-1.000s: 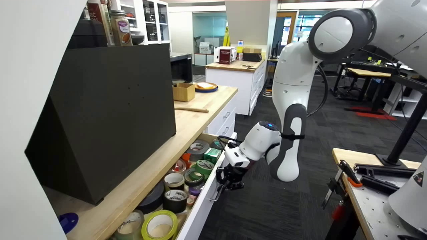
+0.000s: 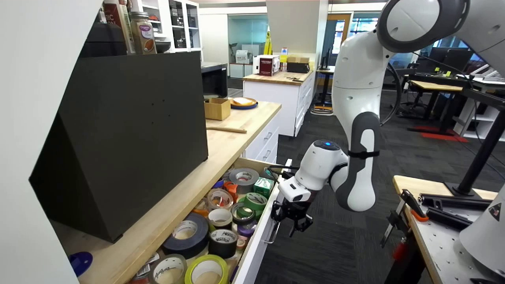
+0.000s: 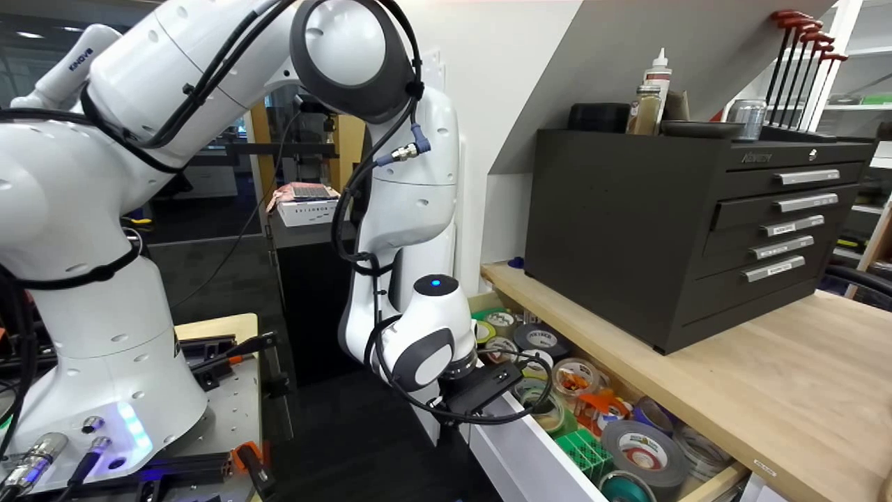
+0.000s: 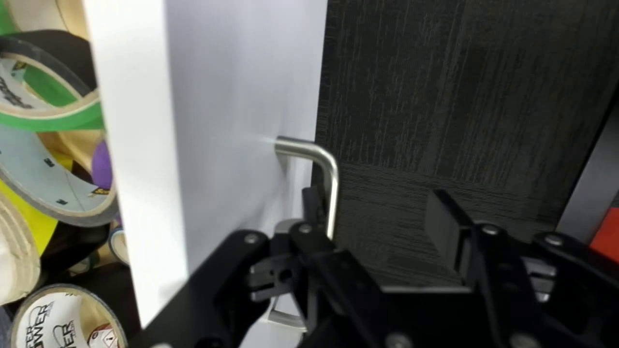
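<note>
A white drawer (image 2: 255,236) stands pulled out from under the wooden counter, full of tape rolls. In the wrist view its metal handle (image 4: 333,185) sticks out from the white front. My gripper is at the handle, fingers parted. The left fingertip (image 4: 313,206) appears to sit in the gap between drawer front and handle bar. Clear of the bar on the outer side, the right fingertip (image 4: 447,223) has dark floor behind it. Part of the handle's lower stretch is hidden behind the left finger. The second exterior view hides the fingertips from sight.
A black tool chest (image 3: 619,234) stands on the wooden counter (image 2: 236,146) above the drawer. To the right is the robot's work table (image 2: 440,232), with clamps at its edge. Open carpet (image 2: 326,255) lies between drawer and table.
The drawer has come farther out from the counter, showing more tape rolls. My arm and gripper have moved right with it.
</note>
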